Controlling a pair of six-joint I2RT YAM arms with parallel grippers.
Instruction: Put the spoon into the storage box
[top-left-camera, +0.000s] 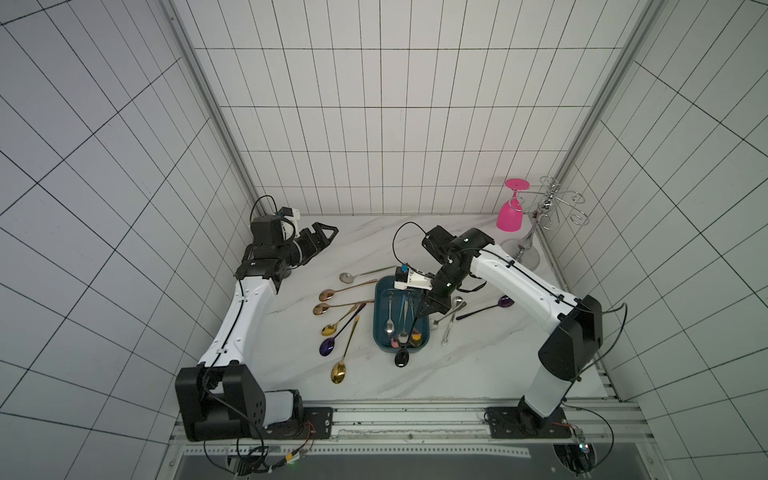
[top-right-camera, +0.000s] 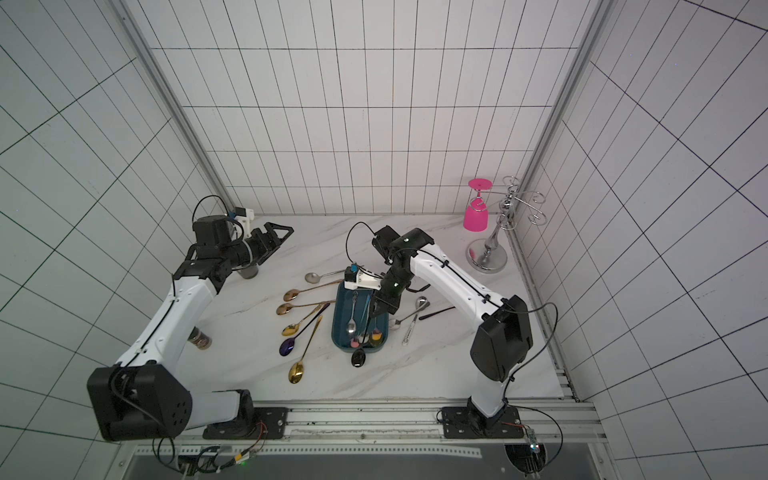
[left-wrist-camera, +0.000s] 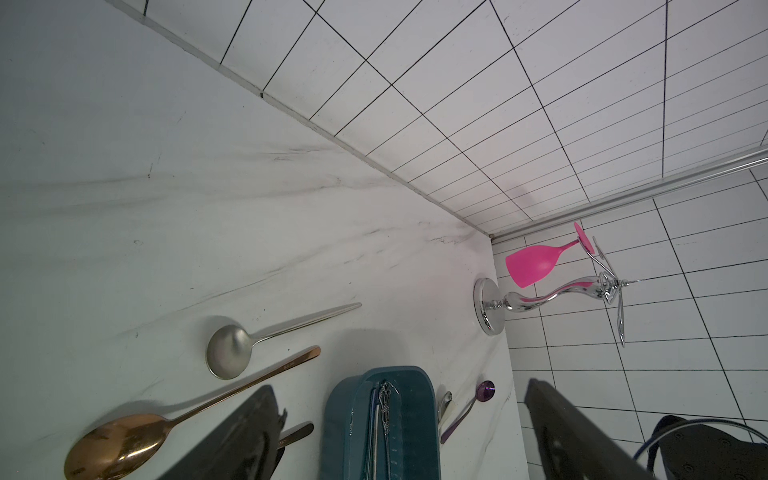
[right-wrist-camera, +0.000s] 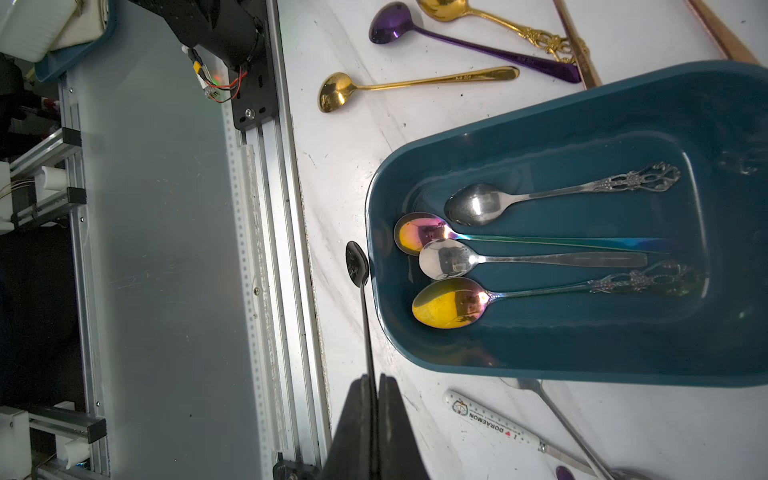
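Observation:
A dark, nearly black spoon (right-wrist-camera: 357, 265) is pinched by its thin handle in my right gripper, which is shut on it. In the top left view that spoon's bowl (top-left-camera: 401, 357) appears at the front edge of the blue-green storage box (top-left-camera: 377, 320), with the right gripper (top-left-camera: 425, 310) over the box. From the right wrist, the bowl shows just outside the near rim of the box (right-wrist-camera: 376, 312). Several spoons, one of them silver (right-wrist-camera: 478, 205), lie inside it. At the back left, my left gripper (top-left-camera: 333, 233) stands open, with nothing between its fingers.
Left of the box lie several loose spoons, including a gold one (top-left-camera: 339, 371) and a purple one (top-left-camera: 327, 345). To its right are a dark purple spoon (top-left-camera: 504, 301) and a few others. A pink goblet (top-left-camera: 509, 216) hangs on a chrome stand (top-left-camera: 524, 249) at the back right.

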